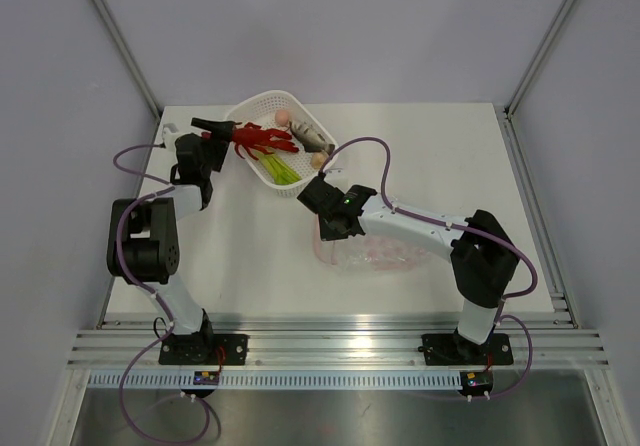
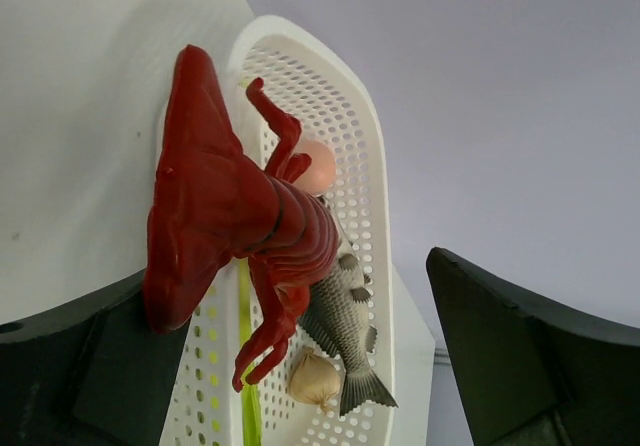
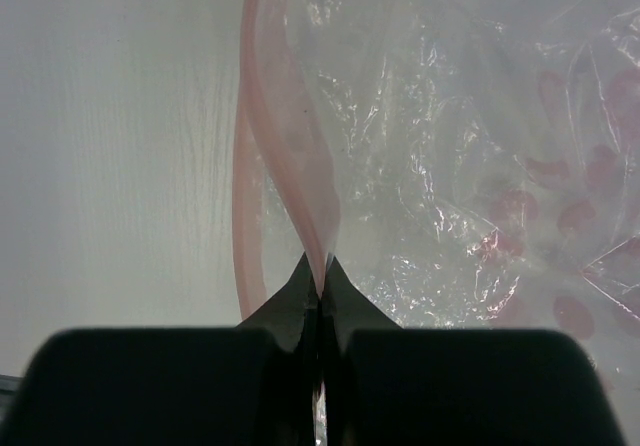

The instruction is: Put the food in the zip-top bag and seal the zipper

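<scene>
A red lobster (image 2: 250, 216) lies partly in the white basket (image 1: 238, 111), its near end over the rim towards my left gripper (image 1: 226, 138). That gripper is open; in the left wrist view its dark fingers (image 2: 95, 371) stand wide apart, with the lobster in the space ahead and nearer the left one. On the table's right half lies the clear zip top bag (image 3: 430, 146) with pink trim. My right gripper is shut on the bag's pink edge (image 3: 295, 166), which runs in between the fingertips. Part of the bag is hidden under the right arm.
The basket also holds a fish (image 1: 310, 137), a pinkish round item (image 1: 282, 117), a tan onion-like item (image 1: 318, 160) and green stalks (image 1: 280, 170). Bare table (image 1: 250, 256) lies between the arms, and the back right is clear.
</scene>
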